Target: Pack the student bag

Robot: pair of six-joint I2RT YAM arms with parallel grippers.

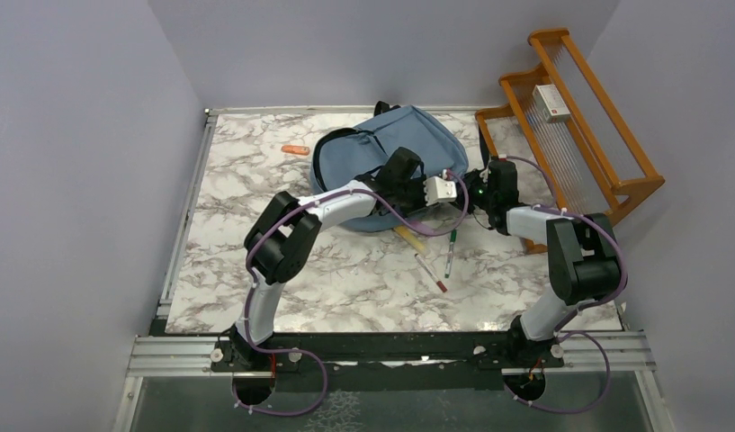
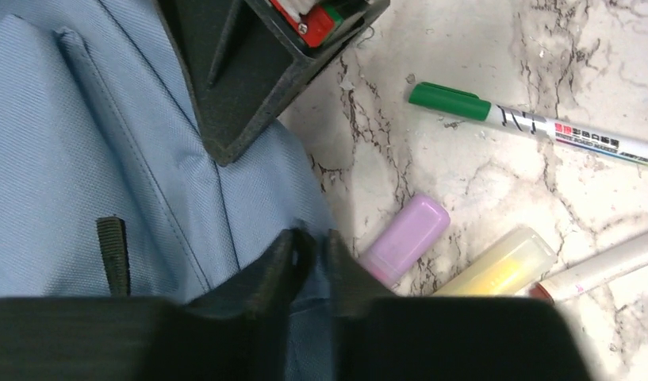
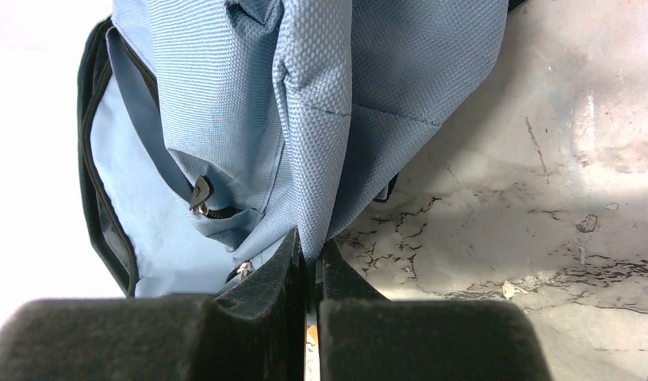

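The blue bag [image 1: 426, 135] lies at the back middle of the table, its dark-zipped opening towards the left. In the right wrist view, my right gripper is shut on a fold of the bag's blue fabric [image 3: 320, 111]. My left gripper stands slightly open over the bag's near right edge, a narrow gap showing between its blurred fingertips. Just beside it lie a purple highlighter [image 2: 408, 236] and a yellow one [image 2: 503, 266]. A green-capped marker [image 1: 451, 253] and a red-capped marker [image 1: 430, 272] rest in front of the bag.
A wooden rack [image 1: 561, 153] holding a white box [image 1: 551, 103] stands at the right, close to my right arm. An orange object [image 1: 295, 149] lies left of the bag. The table's left and front parts are clear. Both grippers are close together.
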